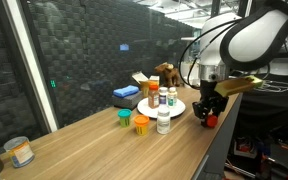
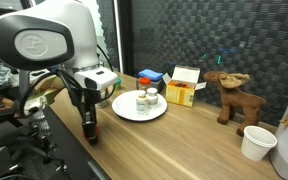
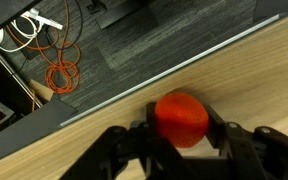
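Note:
A round red-topped object (image 3: pixel 181 120) sits at the table's edge, in the wrist view between the black fingers of my gripper. The fingers are shut on it. In exterior view 1 the gripper (image 1: pixel 210 113) points down over the red object (image 1: pixel 212 121), with part of the red covered by the fingers. From exterior view 2 only a sliver of red shows beside the fingertips, and the lower body of the object is hidden.
A white plate (image 2: pixel 130 111) holds several small bottles. Near it stand a white-capped bottle (image 1: pixel 163 120), an orange cup (image 1: pixel 142 125) and a green cup (image 1: pixel 124 118). A toy moose (image 2: pixel 236 99) and a paper cup (image 2: pixel 255 143) are farther off. Cables (image 3: pixel 61 70) lie below the table edge.

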